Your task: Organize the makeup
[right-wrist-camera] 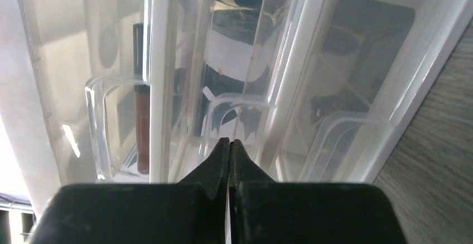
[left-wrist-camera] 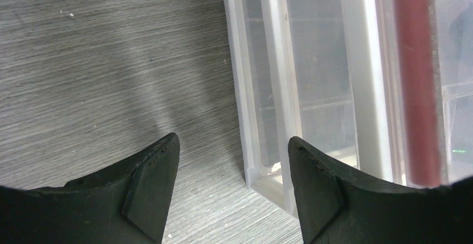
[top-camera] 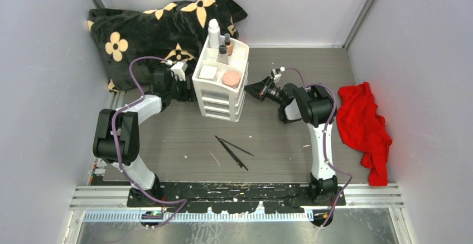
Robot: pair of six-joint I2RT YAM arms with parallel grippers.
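A white makeup organizer with clear drawers stands upright between my two grippers. On its top sit a white bottle, two smaller bottles, a white box and a round pink item. Along the organizer's left side, my left gripper is open; one finger overlaps the organizer's edge in the wrist view, and contact cannot be told. My right gripper is shut at the right side, its tips close to the drawers, nothing visible between them. A brown tube shows through a drawer. Two dark pencils lie on the table.
Behind the organizer leans a black flowered cushion. A red cloth lies at the far right. Bare table spreads behind the right arm.
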